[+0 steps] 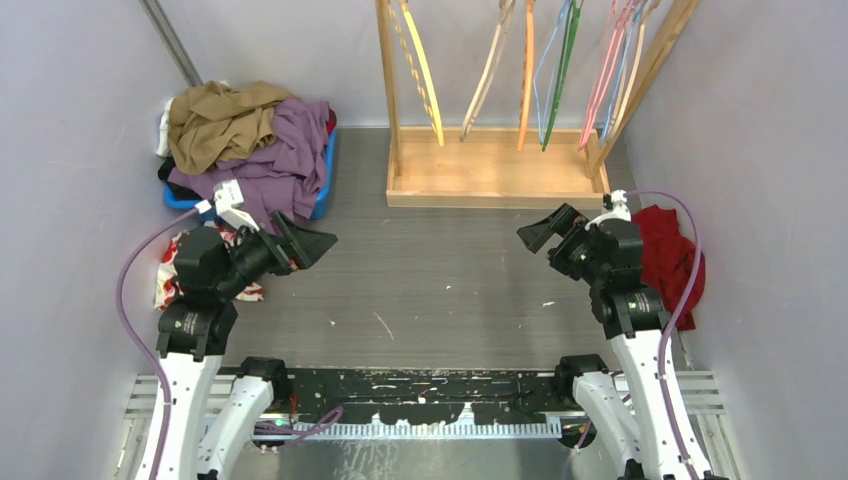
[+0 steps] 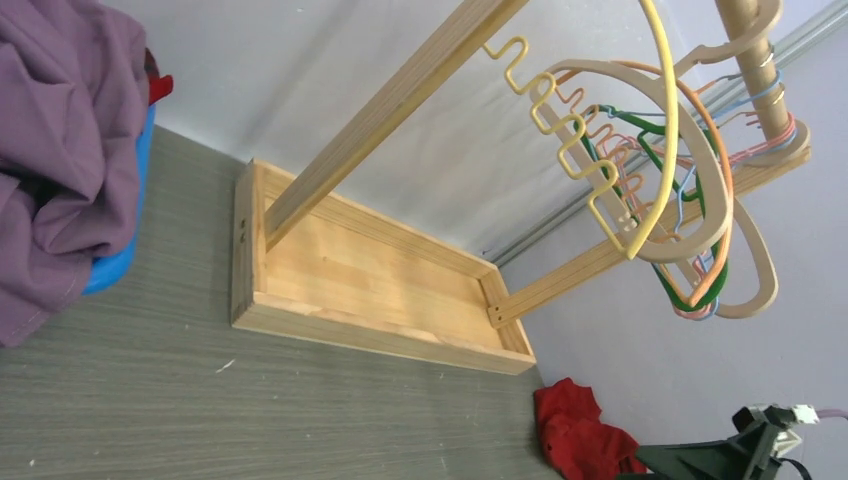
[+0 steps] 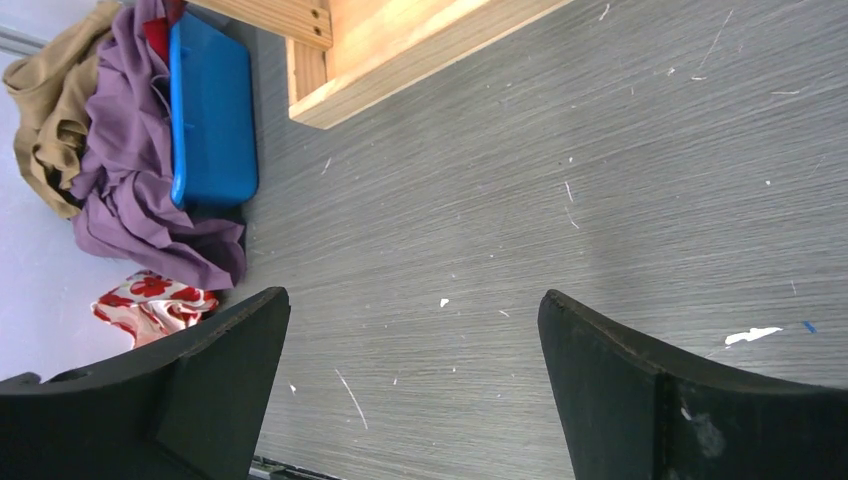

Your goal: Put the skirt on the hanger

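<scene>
Purple cloth (image 1: 285,150) and brown cloth (image 1: 222,122) lie heaped in a blue bin (image 1: 326,175) at the back left. Which garment is the skirt, I cannot tell. Several hangers hang from the wooden rack at the back, including a yellow hanger (image 1: 424,72) at its left and a green hanger (image 1: 565,70); the left wrist view shows the yellow hanger (image 2: 664,150) closest. My left gripper (image 1: 312,254), empty and open, hovers in front of the bin. On the right, my right gripper (image 1: 538,246) is open too, with only bare floor between its fingers.
The rack's wooden base (image 1: 490,200) occupies the back middle. Red cloth (image 1: 662,255) lies by the right wall, behind the right arm. A red-and-white patterned cloth (image 1: 248,292) is partly hidden under the left arm. Between the arms, the grey floor (image 1: 430,290) is clear.
</scene>
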